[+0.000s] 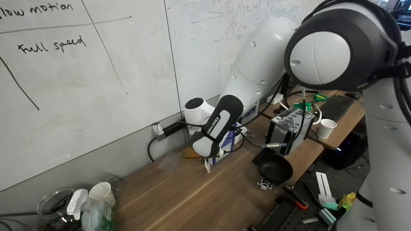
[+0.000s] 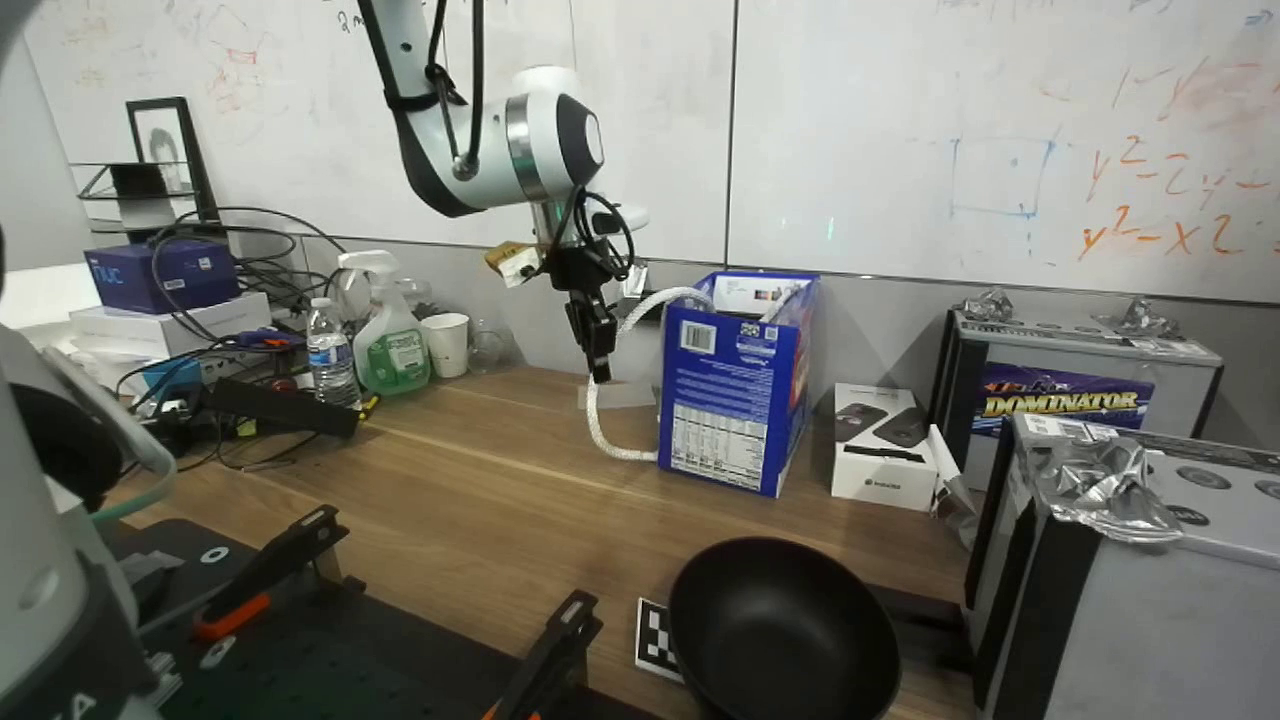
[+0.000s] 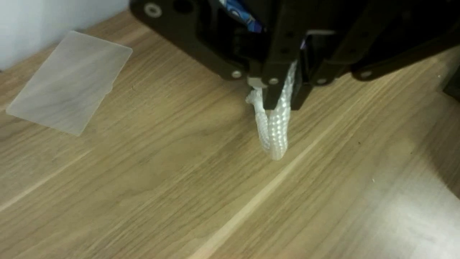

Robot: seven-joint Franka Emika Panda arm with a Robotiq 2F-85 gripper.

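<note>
A white braided rope [image 2: 596, 422] runs along the left side of a blue box [image 2: 723, 402], with one stretch arching from the box's open top toward my gripper [image 2: 600, 367]. Above the wooden table, the gripper is shut on the rope. In the wrist view, the same rope [image 3: 279, 129] comes out between the dark fingertips of the gripper and bends into a short hanging loop. How far it passes up between the fingers is hidden by them. Only a small piece of rope [image 1: 207, 165] shows below the arm in exterior view 1.
A black bowl [image 2: 786, 630] stands at the front right of the table. A white box [image 2: 884, 462] and grey battery-like units [image 2: 1116, 576] lie to the right. A spray bottle [image 2: 391, 336] and white cup [image 2: 446, 343] are at the back left. Mid-table is clear.
</note>
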